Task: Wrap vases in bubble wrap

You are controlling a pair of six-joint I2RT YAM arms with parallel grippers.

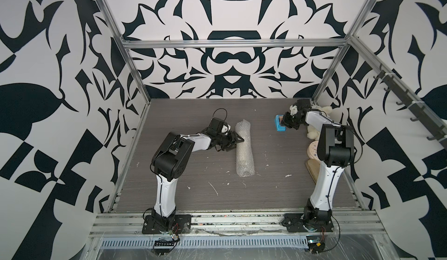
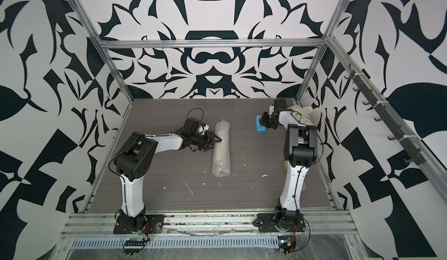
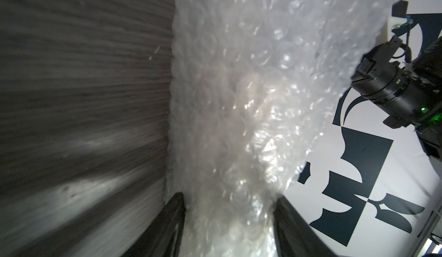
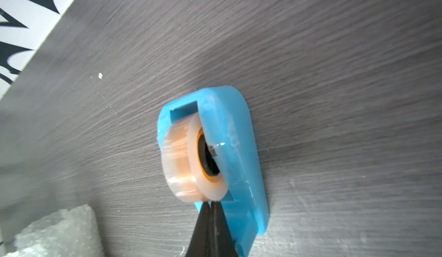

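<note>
A long roll of bubble wrap lies front to back near the middle of the table. My left gripper is shut on it, one finger on each side, and the wrap fills the gap. Whatever is inside the wrap cannot be made out. Further right, a blue tape dispenser with a roll of clear tape rests on the table. My right gripper is at the dispenser's near end, fingertips together. No piece of tape can be made out between them.
A pale plush toy, a round pale item and a tan item sit along the right edge, partly behind the right arm. Small white scraps dot the table. Its front left area is otherwise clear.
</note>
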